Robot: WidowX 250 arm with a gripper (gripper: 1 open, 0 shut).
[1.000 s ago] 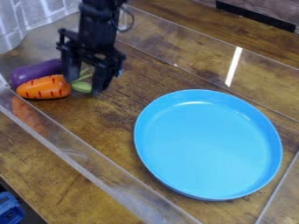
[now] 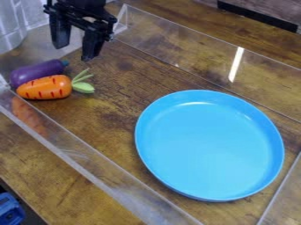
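The black gripper [image 2: 77, 33] is at the upper left, raised near the back of the wooden table, its fingers pointing down. It is above and behind an orange toy carrot [image 2: 47, 87] with green leaves, which lies beside a purple toy eggplant [image 2: 33, 72]. Whether the fingers are open or shut is unclear; no object shows in them. A large blue plate [image 2: 209, 144] sits at the right front.
Clear plastic walls edge the table at left and right. A blue item [image 2: 7, 211] is at the bottom left corner. The middle and back right of the table are free.
The gripper has moved from over the carrot's leaves up toward the back. The carrot and eggplant lie about where they were.
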